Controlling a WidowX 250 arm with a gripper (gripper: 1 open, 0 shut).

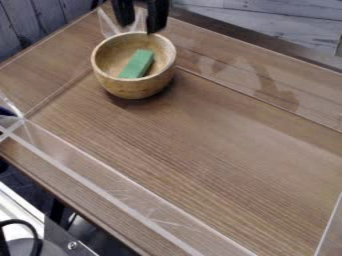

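A wooden bowl point(118, 80) sits on the table toward the upper left, with a green block point(135, 64) lying inside it. My gripper point(140, 24) is at the top edge of the view, dark and blurred, above the back of the bowl and mostly out of frame. Its two fingers stand apart with nothing seen between them.
The wooden table point(227, 160) is clear to the right and front of the bowl. A clear plastic panel runs along its front left edge. A grey plank wall point(267, 30) stands behind it, and a dark cable point(27, 225) lies at the bottom left.
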